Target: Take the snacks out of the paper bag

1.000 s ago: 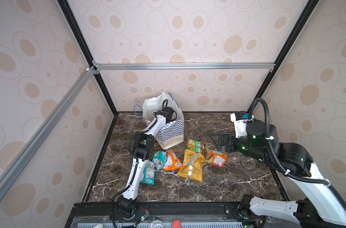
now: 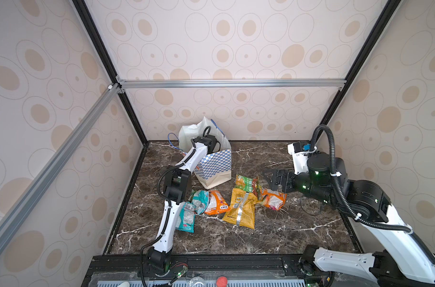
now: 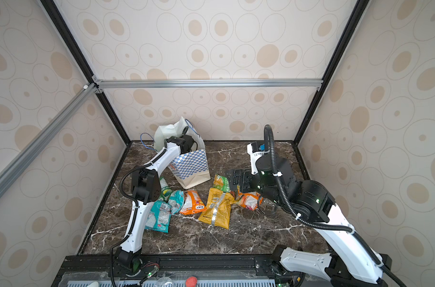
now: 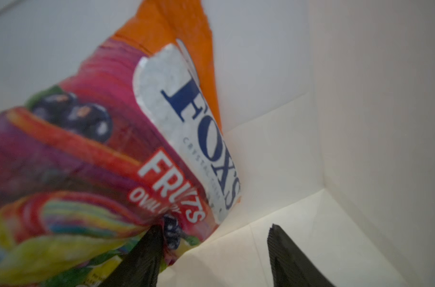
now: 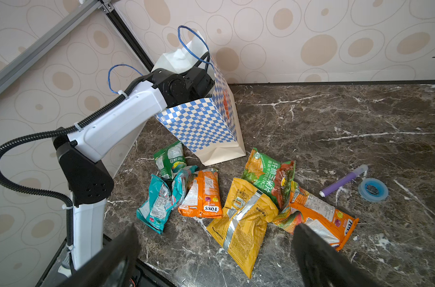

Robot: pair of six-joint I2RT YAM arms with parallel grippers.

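Observation:
The white paper bag with blue checks (image 2: 212, 165) stands at the back left, my left gripper (image 3: 184, 143) down inside its top. In the left wrist view a FOX'S Fruits candy bag (image 4: 107, 157) lies beside the left fingertips, which stand apart, with white bag interior to the right. Snack packets lie on the table before the bag: teal (image 5: 157, 205), orange FOX'S (image 5: 198, 196), yellow (image 5: 241, 224), green (image 5: 267, 174) and a second orange one (image 5: 322, 224). My right gripper (image 2: 277, 179) hangs over the right of the table, its fingers apart.
A purple marker (image 5: 341, 181) and a blue tape ring (image 5: 372, 190) lie on the right. The back right of the marble table (image 3: 246, 153) is clear. Walls close in the workspace on three sides.
The left arm shifted slightly left. The right arm has shifted very slightly.

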